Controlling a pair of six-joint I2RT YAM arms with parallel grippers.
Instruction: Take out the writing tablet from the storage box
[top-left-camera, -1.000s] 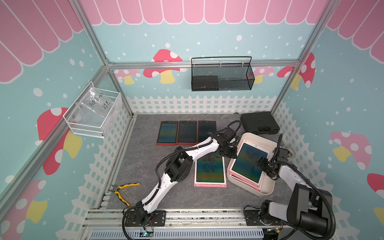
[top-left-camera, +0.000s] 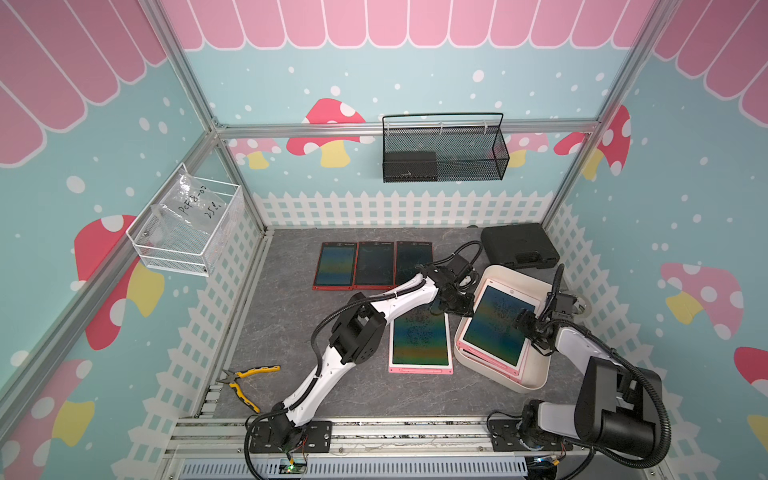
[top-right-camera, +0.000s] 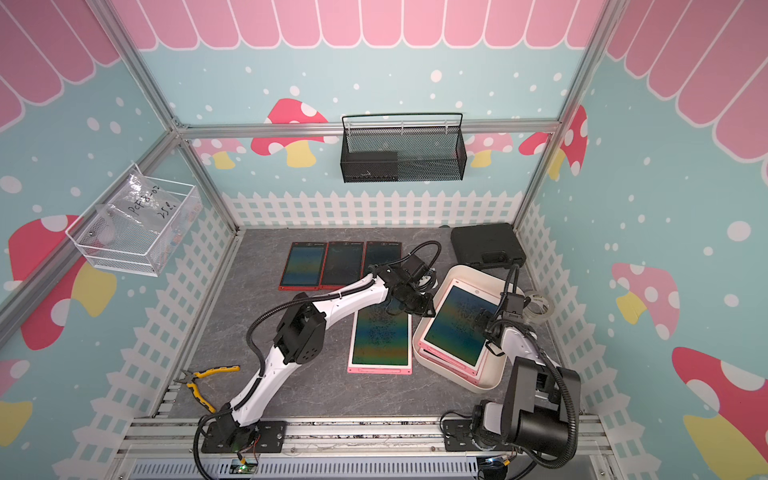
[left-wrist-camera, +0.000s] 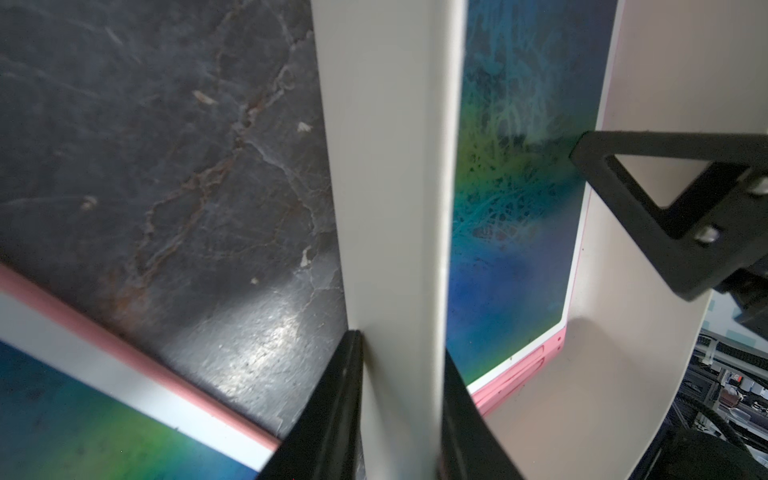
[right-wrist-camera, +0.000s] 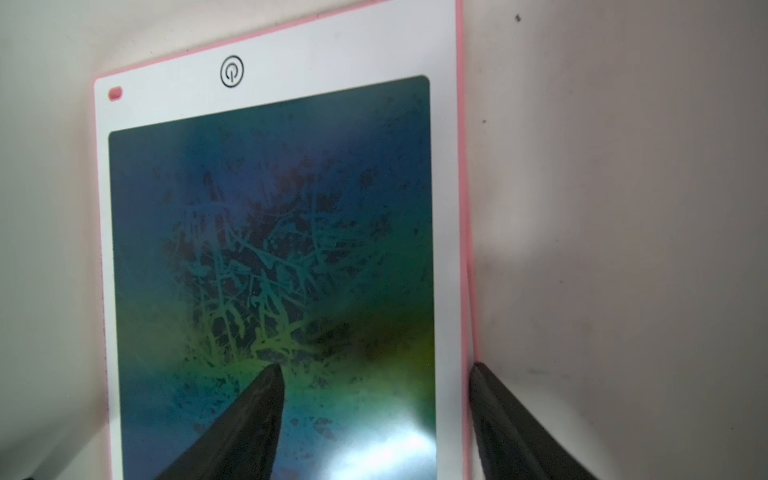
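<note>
The cream storage box (top-left-camera: 545, 382) stands right of centre, with a pink-framed writing tablet (top-left-camera: 499, 324) lying in it on at least one more pink tablet (top-right-camera: 445, 362). My left gripper straddles the left wall of the box. That wall fills the space between its fingers, but whether they press on it cannot be told. Over the tablet's right edge, my right gripper is open: one finger (right-wrist-camera: 252, 416) hangs above the screen, the other (right-wrist-camera: 504, 416) stands just outside the pink edge. A visible gap separates both fingers, and the tablet still lies flat in the box.
Just left of the box lies another pink tablet (top-left-camera: 420, 344). Three red-framed tablets (top-left-camera: 374, 264) sit at the back. A black case (top-left-camera: 520, 245) stands behind the box. Pliers (top-left-camera: 254, 372) lie front left, with bare table around them.
My right arm has shifted slightly around the box's right side, its gripper staying by the tablet's right edge. The left arm, box and tablets look unchanged.
</note>
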